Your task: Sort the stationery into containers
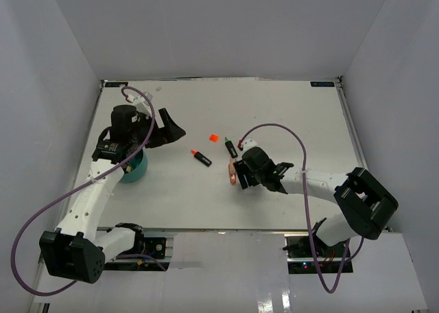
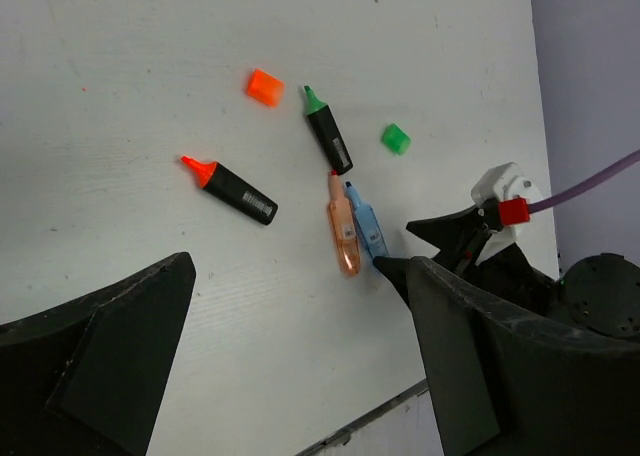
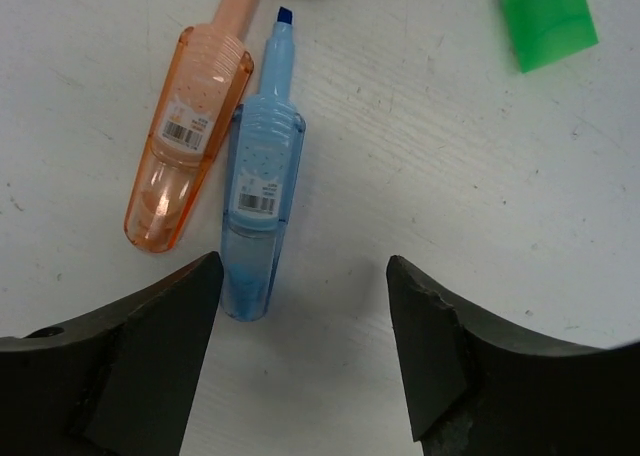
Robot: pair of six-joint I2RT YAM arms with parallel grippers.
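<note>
In the right wrist view my right gripper is part open over the table, nothing held. Its left finger reaches the lower end of a clear blue marker; whether they touch I cannot tell. Close along that marker's left side lies an orange-bodied one. A black highlighter with an orange tip and another with a green tip lie farther left and back. My left gripper stands open and empty above the table, right of the round teal container, which the left arm partly covers.
An orange block and a green block lie among the pens; the right arm hides the green one from above. The table's back and front left are clear.
</note>
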